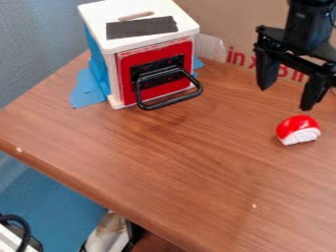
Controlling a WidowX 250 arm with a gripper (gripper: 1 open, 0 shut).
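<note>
The black gripper [284,89] hangs at the upper right, its two fingers spread open with nothing seen between them. Below it, on the wooden table, lies a small red object with a white face [298,129]. At the upper left stands a white toy box [113,18] with a blue side, a red front [140,70] and a black wire handle [168,94].
Blue tape [88,89] lies beside the box. A cardboard panel [234,30] with red lettering closes off the back. The table's middle and front [157,167] are clear; its left edge runs diagonally to the bottom.
</note>
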